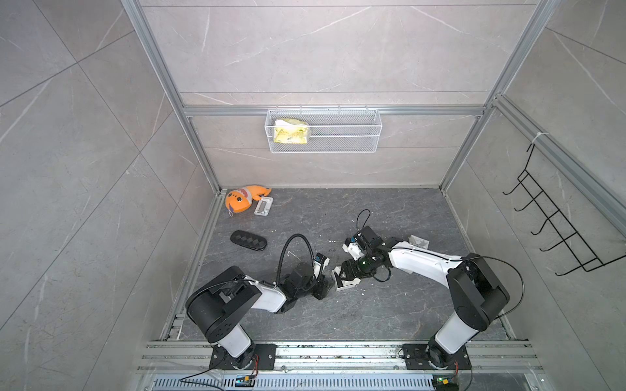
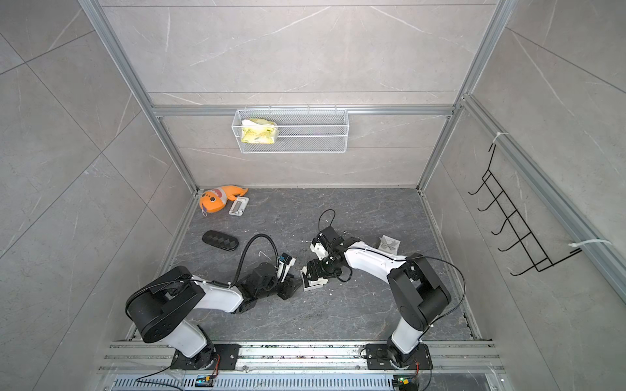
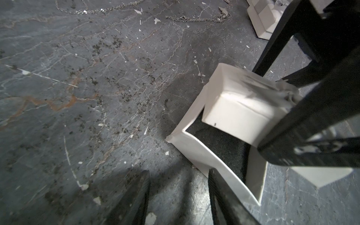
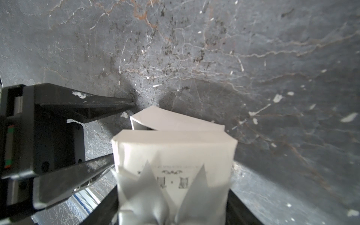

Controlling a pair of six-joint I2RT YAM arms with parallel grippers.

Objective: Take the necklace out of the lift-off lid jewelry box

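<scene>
The white jewelry box base [image 3: 221, 153] sits on the table, its dark lining partly in sight. Over it, tilted and askew, is the white lid [image 4: 174, 153] with a silvery ribbon, between the fingers of my right gripper [image 1: 350, 269]. My left gripper is open beside the base, only bare table between its fingers. Thin silver chains lie loose on the table: one chain [image 3: 101, 10] at the top left of the left wrist view, a shorter chain [image 3: 202, 18] to its right.
Another white box [image 3: 262, 16] shows at the top right of the left wrist view. A silvery square item [image 2: 389, 245] lies beyond the right arm. A black oval tray [image 1: 248, 239] and an orange plush toy [image 1: 244, 198] are at the left. The front middle of the table is clear.
</scene>
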